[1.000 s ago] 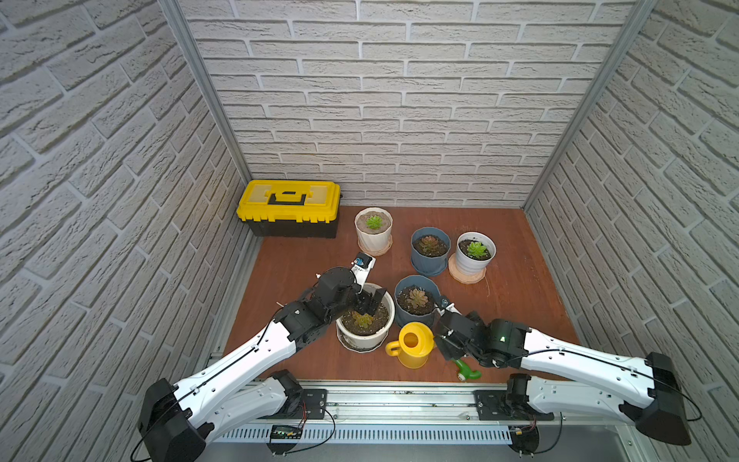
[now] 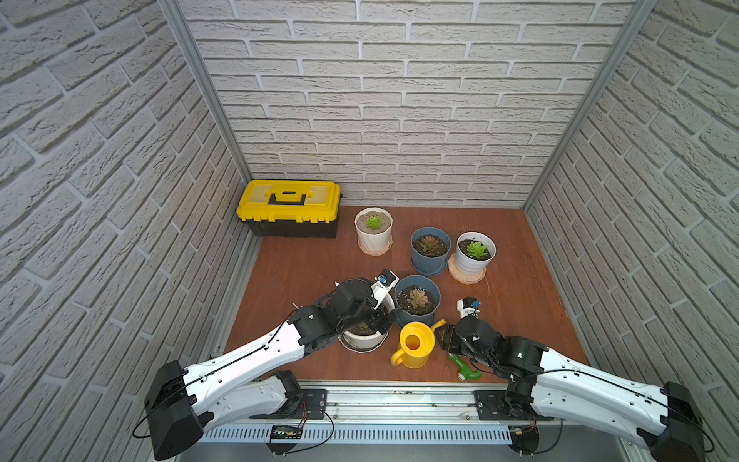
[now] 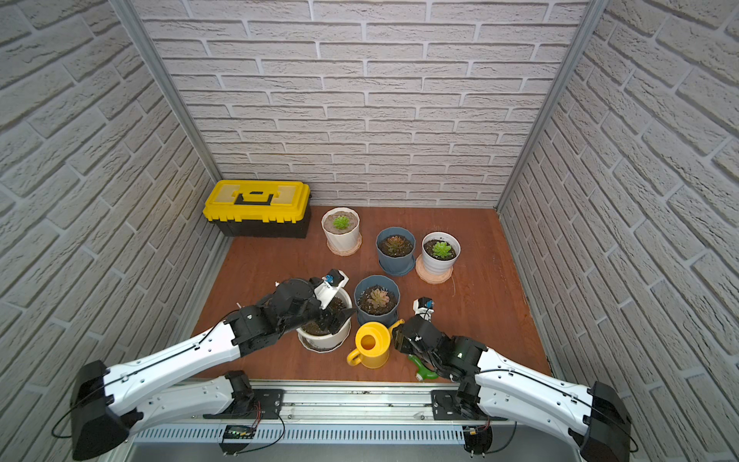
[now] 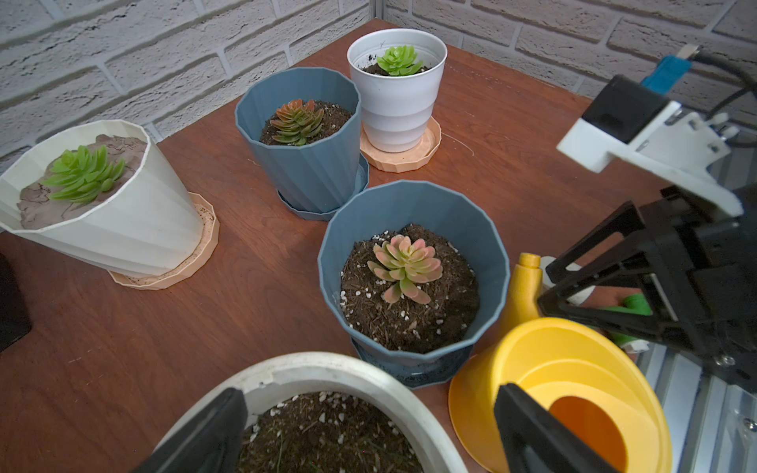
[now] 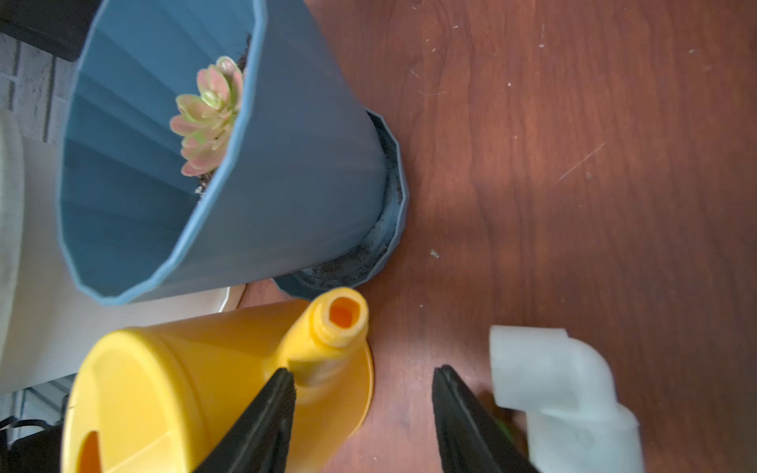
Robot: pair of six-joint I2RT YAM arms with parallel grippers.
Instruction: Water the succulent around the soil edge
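A yellow watering can [image 2: 415,346] stands at the table's front, its spout pointing toward my right gripper, whose fingers are apart beside the spout, nothing visibly held. In the left wrist view my left gripper is open above the rim of the large white pot [image 4: 276,370]. Just behind the can, a pink-green succulent [image 4: 406,268] sits centred in dark soil in a grey-blue pot [image 4: 339,236].
A green object [image 2: 465,368] with a white elbow piece [image 5: 575,394] lies right of the can. Three potted succulents stand behind, and a yellow-lidded toolbox [image 2: 288,208] at back left. Bare wood lies at the right.
My left arm has moved right from its position a second ago. My right gripper has shifted beside the spout. The can appears slightly turned.
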